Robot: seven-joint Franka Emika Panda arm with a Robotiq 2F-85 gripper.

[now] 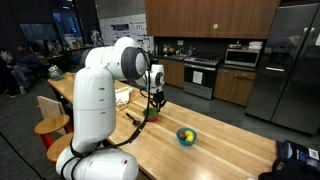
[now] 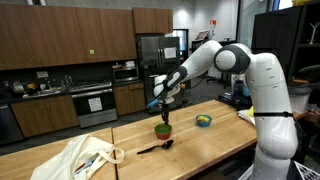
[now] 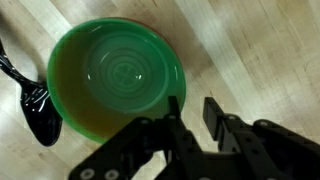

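Note:
A green bowl (image 3: pixel 125 70), reddish outside in the exterior views, stands on the wooden counter. My gripper is part open at the bowl's right rim in the wrist view. One finger appears over the inside of the bowl and the other over the wood outside, with the rim between them. Whether either finger touches the rim, I cannot tell. In exterior view 2 the bowl (image 2: pixel 163 132) sits below the end of my arm. In the wrist view a black spoon (image 3: pixel 41 112) lies close to the bowl's left side.
A blue bowl (image 1: pixel 186 136) with colourful round items stands apart on the counter. White cloth (image 2: pixel 85 157) lies at the left in exterior view 2. Much of the counter's right side in exterior view 1 is bare. A person (image 1: pixel 155 78) is in the background.

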